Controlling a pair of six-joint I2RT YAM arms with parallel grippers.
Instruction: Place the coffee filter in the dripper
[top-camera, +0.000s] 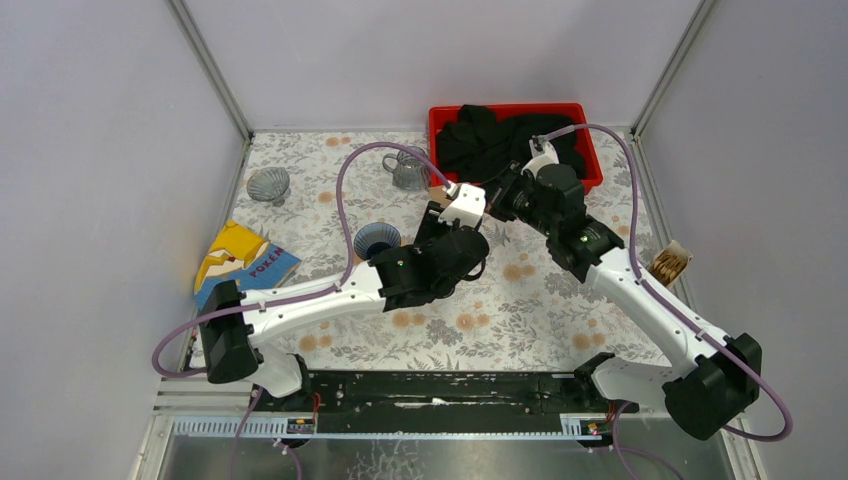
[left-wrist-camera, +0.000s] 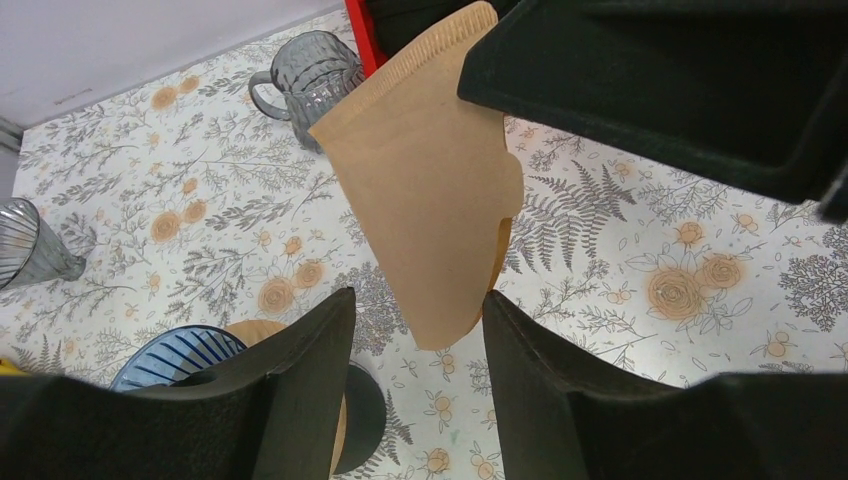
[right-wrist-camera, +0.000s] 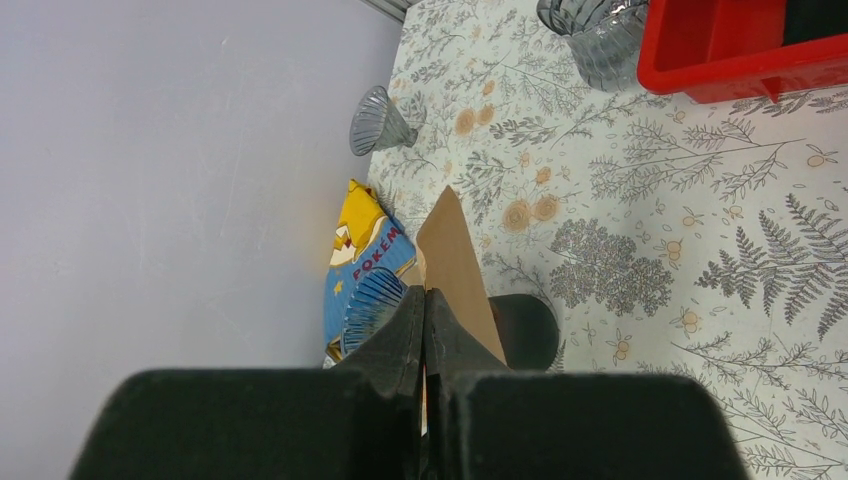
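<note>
My right gripper is shut on a brown paper coffee filter (left-wrist-camera: 420, 190), which hangs in the air in front of it. My left gripper is part open just below the filter's lower end, its fingertips near that edge; whether they touch it is hard to tell. The blue ribbed dripper (top-camera: 376, 236) stands on a dark base with some wood, left of both grippers in the top view and partly behind my left fingers in the left wrist view.
A glass mug (top-camera: 408, 170) and a glass cone (top-camera: 268, 183) stand behind. A red bin (top-camera: 585, 150) with dark cloth is at the back right, a Pokémon packet (top-camera: 240, 260) at left, a holder (top-camera: 670, 262) at right. The front table is fairly clear.
</note>
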